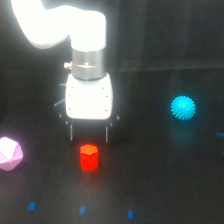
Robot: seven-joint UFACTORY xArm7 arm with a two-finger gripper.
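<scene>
A small red block (89,157) sits on the dark table, left of centre in the camera view. My white gripper (89,133) points down, just above the block in the picture. Its two thin dark fingers stand wide apart, and no object shows between them. How high the fingertips are over the table is hard to tell; no contact with the block is visible.
At the left edge lies a pink faceted ball (9,153). A cyan knobbly ball (183,108) rests on the right. Several small blue marks, one a blue square (82,210), dot the table. Dark surface between the objects is clear.
</scene>
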